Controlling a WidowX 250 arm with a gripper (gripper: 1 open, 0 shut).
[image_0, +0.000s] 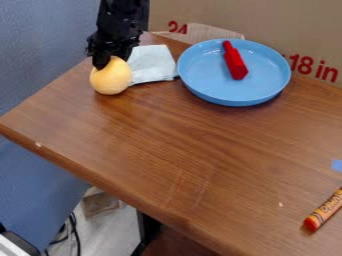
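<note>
My black gripper (107, 55) is at the top left, its tips down on a round pale-yellow ball-like fruit (112, 78) near the table's left edge; whether the fingers are closed on it is hard to see. A folded pale cloth (152, 62) lies just right of the fruit. Farther right, a blue plate (231, 92) holds a red elongated object (235, 60).
An orange crayon-like stick (323, 208) lies at the right edge, near a small blue patch (335, 165). The middle and front of the wooden table (187, 150) are clear. A cardboard sheet (267, 22) stands behind.
</note>
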